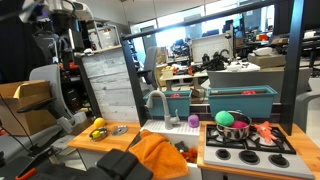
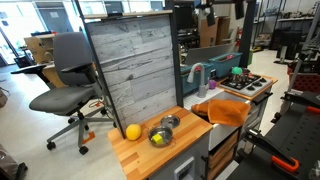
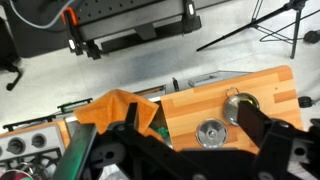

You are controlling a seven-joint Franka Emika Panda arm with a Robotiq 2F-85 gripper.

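Note:
My gripper is open, its black fingers wide apart with nothing visible between them. In exterior view 1 the arm stands at the upper left, high above the counter. Below it in the wrist view are a metal pot and a metal lid on the wooden counter. An orange cloth hangs over the sink's front edge. Near the pot sits a yellow round object and in the pot a smaller yellow item. A green ball rests on the pot at the stove.
The stove has several knobs and a pink-red object on top. A faucet rises behind the sink, with a purple object beside it. A tall grey wood-pattern panel borders the left counter. Teal bins stand behind.

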